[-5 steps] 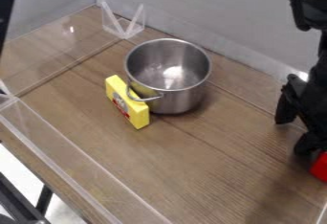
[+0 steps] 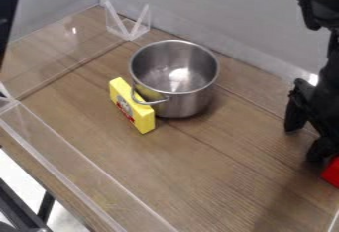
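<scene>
The black gripper (image 2: 312, 127) reaches down at the right edge of the camera view, low over the wooden table, partly cut off by the frame. A red object (image 2: 331, 172) lies just beneath it at the edge, mostly out of view. I cannot tell whether the fingers are open or shut, or whether they hold the red object.
A steel pot (image 2: 192, 72) stands near the middle back, with a yellow box (image 2: 131, 105) at its left front. A clear plastic piece (image 2: 127, 26) is at the back left. The front middle of the table (image 2: 199, 176) is clear, with walls behind.
The gripper has shifted very slightly at the right edge; the pot, box and red object look the same.
</scene>
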